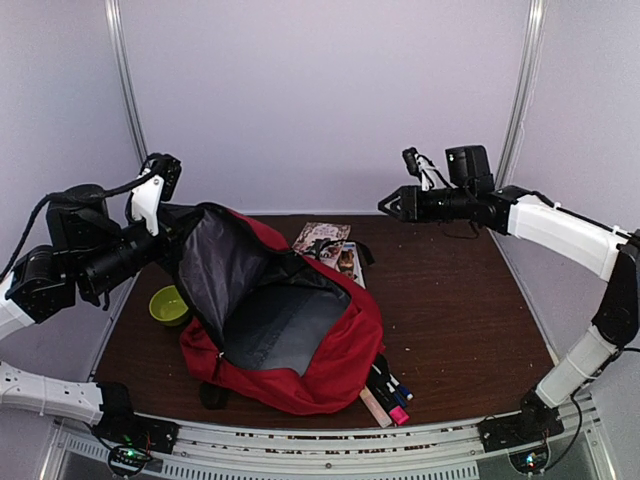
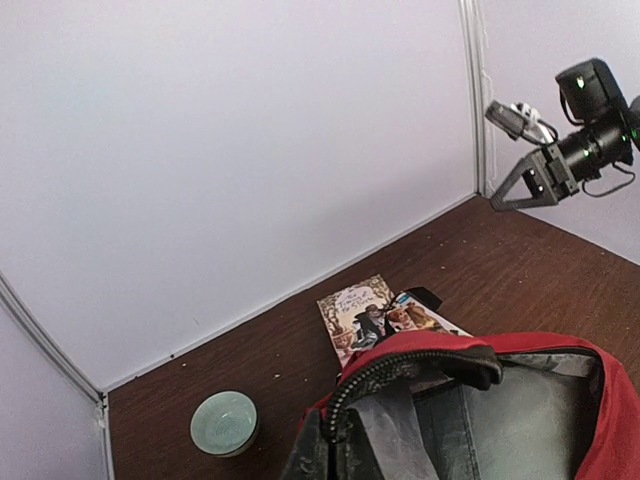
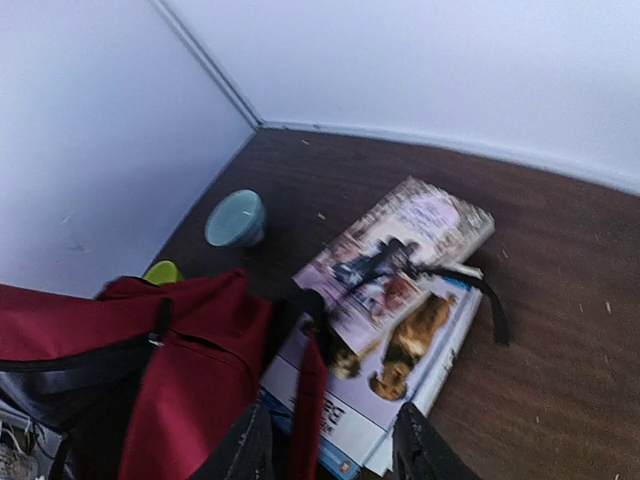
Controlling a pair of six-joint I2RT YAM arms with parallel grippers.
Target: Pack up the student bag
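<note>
A red backpack (image 1: 345, 345) lies on the table with its grey inside showing. Its front flap (image 1: 212, 262) is lifted toward the left. In the left wrist view my left gripper is shut on the flap's black zipper edge (image 2: 400, 368). My right gripper (image 1: 388, 205) hangs in free air to the right of the bag; in the right wrist view its fingers (image 3: 420, 450) stand apart with nothing held between them. Two books, one with a woodland cover (image 2: 358, 312) and another with a dog picture (image 3: 415, 330), lie behind the bag, partly under its straps.
Several markers (image 1: 392, 395) and a pink-beige item (image 1: 375, 408) lie at the bag's front right. A green bowl (image 1: 168, 306) stands left of the bag, a pale blue bowl (image 2: 223, 422) behind it. The table's right side is clear.
</note>
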